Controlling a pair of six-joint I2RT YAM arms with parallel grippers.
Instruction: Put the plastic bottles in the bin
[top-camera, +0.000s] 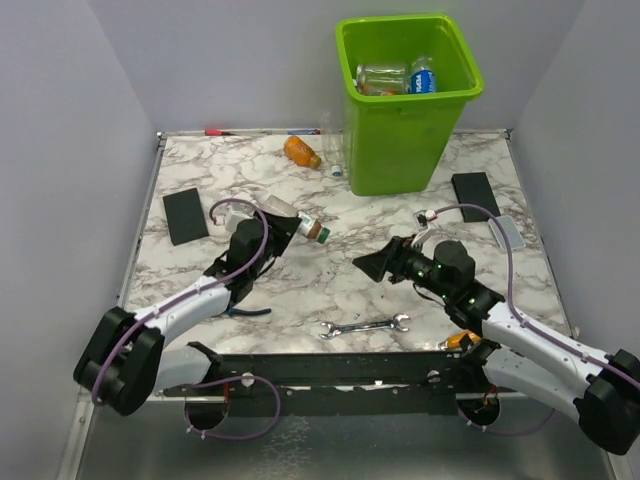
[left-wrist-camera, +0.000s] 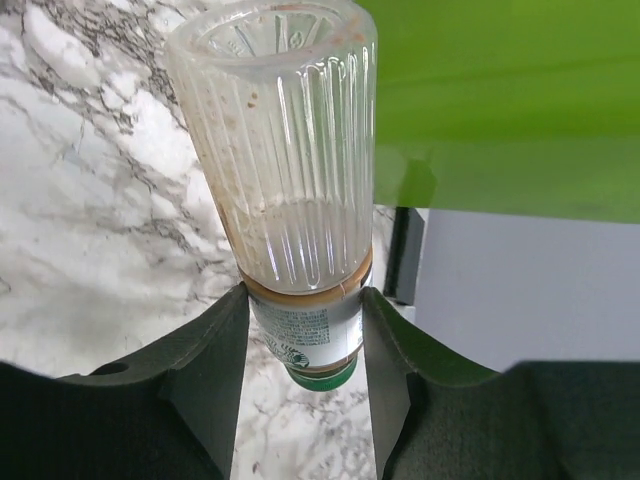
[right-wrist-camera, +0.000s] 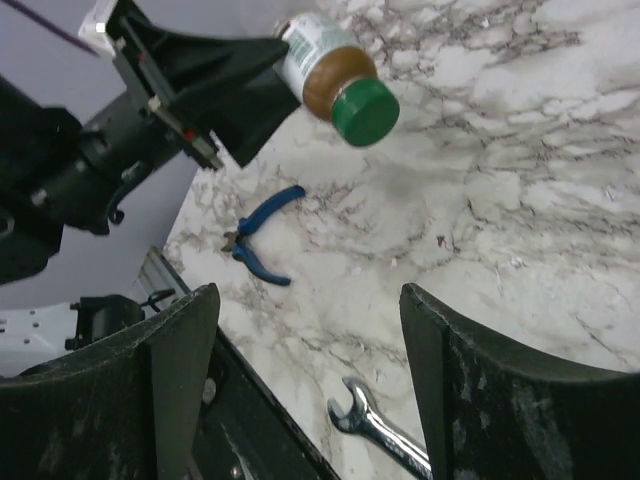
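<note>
A clear ribbed bottle with green cap (left-wrist-camera: 280, 150) is held up by my left gripper (top-camera: 286, 223), shut on its label band, over the middle-left of the table. My right gripper (top-camera: 377, 258) stands open and empty to the right of it, pointing toward it. The green bin (top-camera: 400, 145) at the back holds bottles, including a clear one (top-camera: 381, 78) and a blue-labelled one (top-camera: 422, 78). An orange bottle (top-camera: 300, 152) and a clear bottle (top-camera: 332, 148) lie on the table left of the bin.
A wrench (top-camera: 364, 328) lies at the front middle, blue pliers (right-wrist-camera: 262, 218) at the front left. Dark flat objects (top-camera: 183, 215) lie at both sides; an orange-handled tool (top-camera: 458, 338) is at front right. The table's centre is clear.
</note>
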